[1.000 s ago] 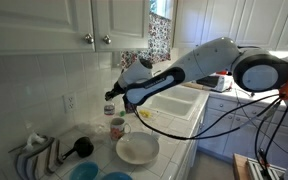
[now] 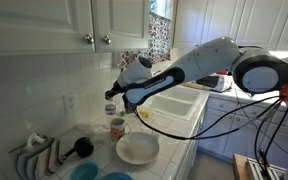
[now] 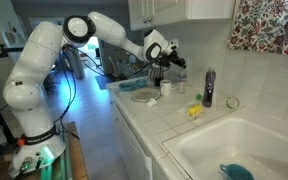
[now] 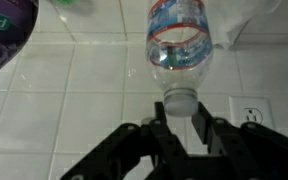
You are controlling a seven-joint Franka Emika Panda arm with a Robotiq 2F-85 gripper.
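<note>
A clear plastic bottle [image 4: 179,45] with a red and blue label and a white cap [image 4: 180,102] fills the upper middle of the wrist view. My gripper is shut on the cap end, with one dark finger on either side. In exterior view 1 the bottle [image 2: 110,105] hangs below the gripper [image 2: 111,93], near the tiled wall and just behind a mug [image 2: 118,127]. Exterior view 2 shows the gripper [image 3: 180,62] at the bottle's top, right of the white mug [image 3: 165,88]. Whether the bottle's base touches the counter cannot be made out.
A dark purple bottle [image 3: 209,88] stands farther along the counter, with a yellow item [image 3: 195,108] near it. A white bowl [image 2: 137,148] sits in front of the mug. Blue dishes [image 2: 85,172] are nearby, and cabinets [image 2: 114,25] hang overhead. The sink [image 3: 249,140] lies beyond.
</note>
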